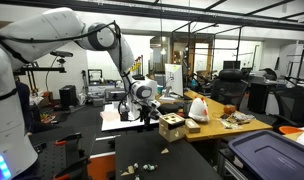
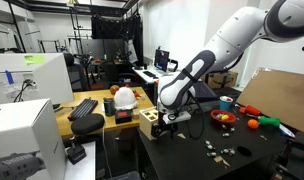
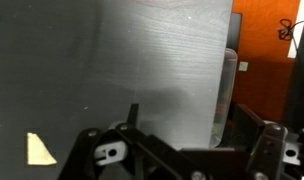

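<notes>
Over the dark table (image 1: pixel 182 158), my gripper (image 1: pixel 147 114) hangs from the white arm near the table's far part. In the wrist view the gripper stands open, its two dark fingertips wide apart with only bare tabletop between them. A small tan scrap (image 3: pixel 39 150) lies on the table to the left of the fingers.
Beside the gripper stands a wooden box with holes (image 1: pixel 172 126). Small scraps (image 2: pixel 228 160) and a red bowl (image 2: pixel 223 117) lie on the table. The table edge, with a clear container (image 3: pixel 225 85) beside it, runs along the wrist view's right.
</notes>
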